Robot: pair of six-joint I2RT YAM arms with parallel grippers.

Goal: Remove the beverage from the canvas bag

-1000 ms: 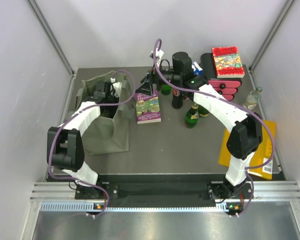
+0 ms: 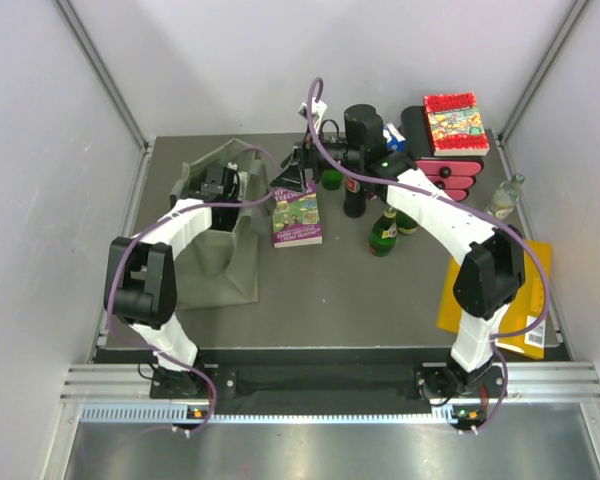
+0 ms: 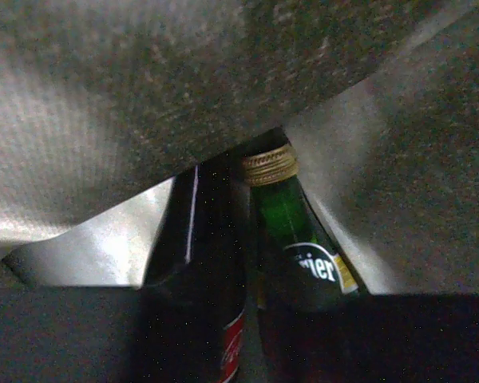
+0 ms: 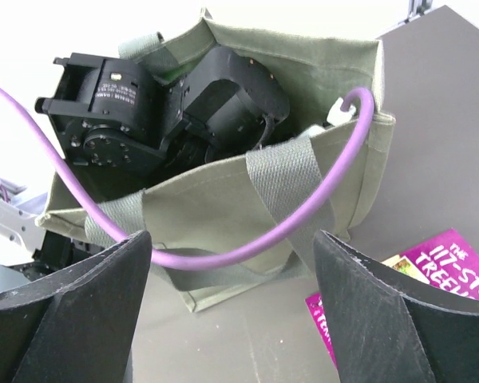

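Note:
The canvas bag [image 2: 220,275] stands at the left of the table with my left gripper [image 2: 216,198] down inside it. In the left wrist view a green Perrier bottle [image 3: 291,215] with a gold cap and a dark bottle with a red label [image 3: 231,343] lie behind the dark, blurred fingers; whether either is between them is unclear. My right gripper [image 2: 292,176] hangs over the purple book, open, its fingers framing the bag and book in the right wrist view.
The book [image 2: 296,225] lies beside the bag. Several bottles [image 2: 383,235] stand right of it, a drawer box [image 2: 450,170] at back right, a yellow folder [image 2: 528,280] at right. The front middle is clear.
My left arm has shifted slightly rightward and the bag's top has moved slightly with it. The right arm is unchanged.

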